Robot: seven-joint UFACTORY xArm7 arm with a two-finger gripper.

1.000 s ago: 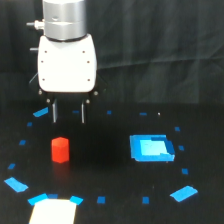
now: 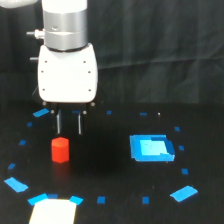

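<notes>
A small red block (image 2: pixel 60 150) stands on the black table at the left. Above it and slightly toward the right hangs my gripper (image 2: pixel 69 131), its two thin dark fingers pointing down and spread apart. The gap between the fingers is empty, and they look to be behind or just above the block; how far apart in depth, I cannot tell. Right of centre lies a blue tray (image 2: pixel 135 149) with a pale light-blue patch (image 2: pixel 153 147) inside it.
Several blue tape marks dot the dark table, including larger strips (image 2: pixel 183 193) at the right and left. A pale, bright square (image 2: pixel 52 212) shows at the bottom edge. Between block and tray the table is clear.
My gripper has come down toward the table, nearer the block's height. The red block and the blue tray have stayed in place.
</notes>
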